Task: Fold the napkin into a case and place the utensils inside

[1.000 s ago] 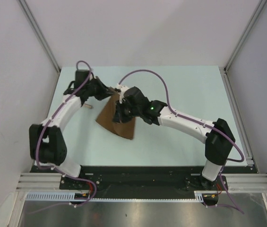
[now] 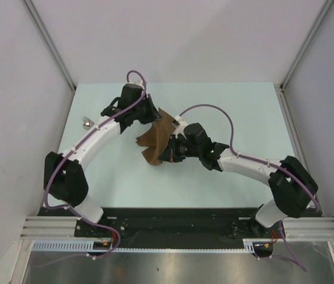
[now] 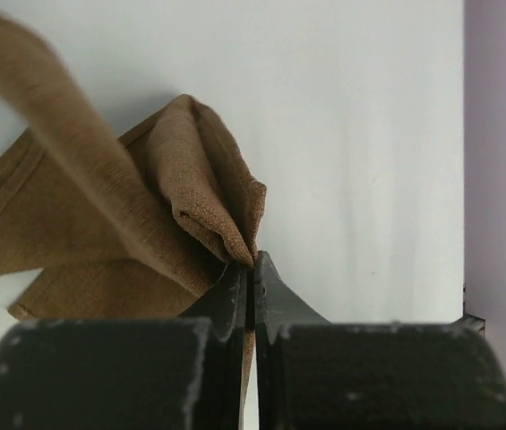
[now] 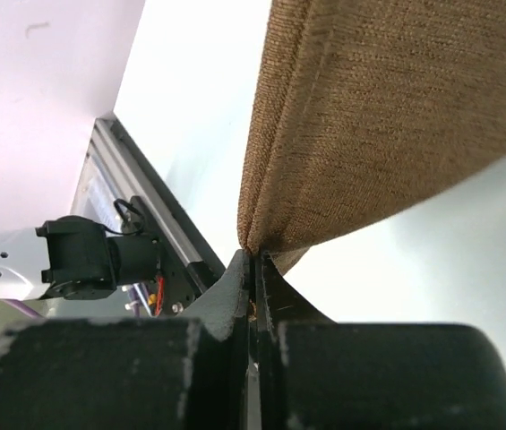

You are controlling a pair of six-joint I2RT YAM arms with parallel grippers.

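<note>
The brown napkin (image 2: 161, 133) hangs in folds between my two grippers at mid-table, loose flaps spreading toward the left. My left gripper (image 2: 152, 115) is shut on one edge at the far side; in the left wrist view its fingertips (image 3: 266, 278) pinch bunched cloth. My right gripper (image 2: 169, 152), nearer the front, is shut on another edge, which rises from the fingertips (image 4: 266, 269) in the right wrist view. Small metal utensils (image 2: 88, 122) lie at the far left of the table, partly blurred in detail.
The white table (image 2: 243, 106) is clear on the right and in front. Its front edge borders a dark rail. Pale walls stand at both sides and the back.
Both grippers have moved right and toward the front since about a second ago, carrying the napkin with them; its shape has changed, with flaps now pointing left.
</note>
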